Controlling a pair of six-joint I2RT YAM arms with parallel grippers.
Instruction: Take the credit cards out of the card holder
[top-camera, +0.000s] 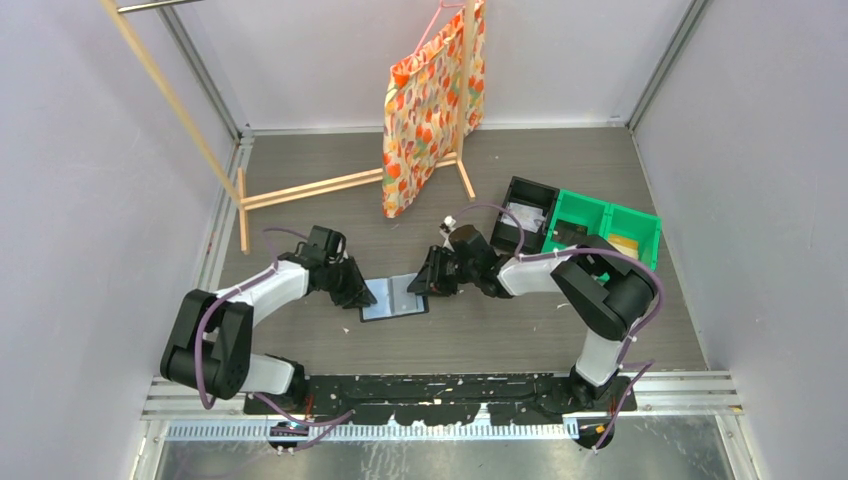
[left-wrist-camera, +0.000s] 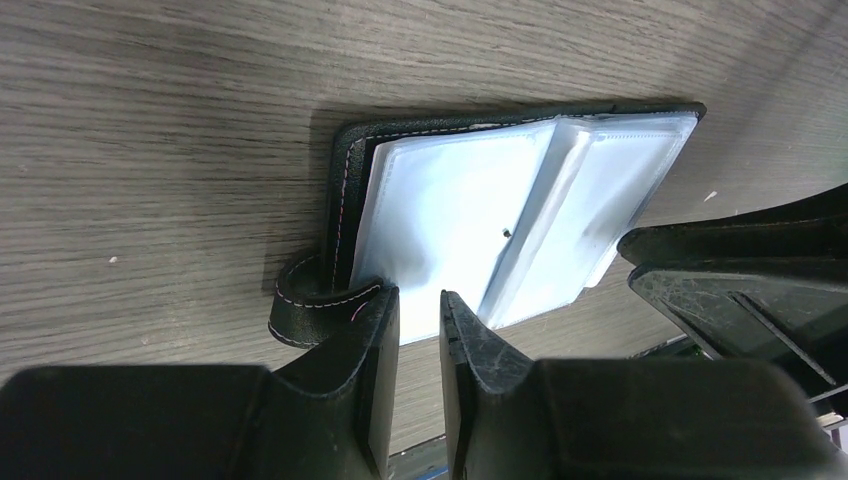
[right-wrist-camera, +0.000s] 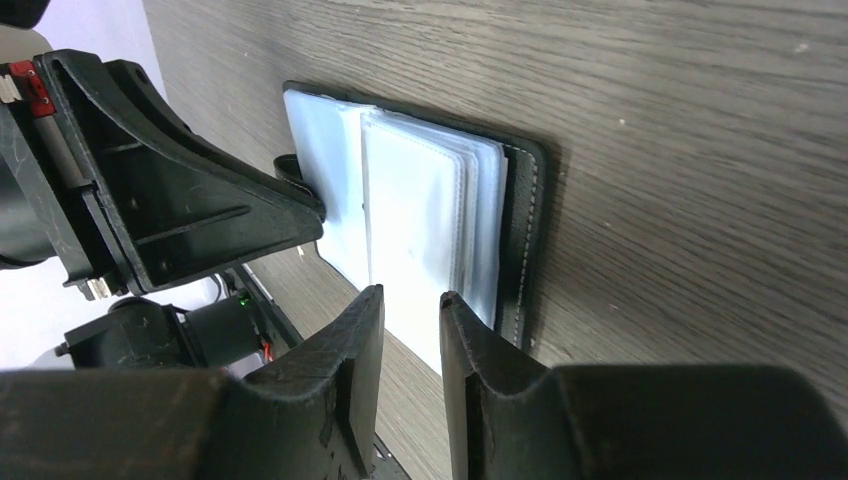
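Observation:
The black card holder (top-camera: 394, 296) lies open on the table with clear plastic sleeves (left-wrist-camera: 452, 210) showing; whether cards sit in them I cannot tell. My left gripper is over the holder's left end by its black strap (left-wrist-camera: 305, 310), fingertips slightly apart. My right gripper is over the right-hand sleeves (right-wrist-camera: 415, 230), fingertips part open, nothing visible held between them.
Black and green bins (top-camera: 630, 222) stand at the back right. A wooden rack (top-camera: 300, 192) with a patterned fabric bag (top-camera: 420, 120) stands behind. The table in front of the holder is clear.

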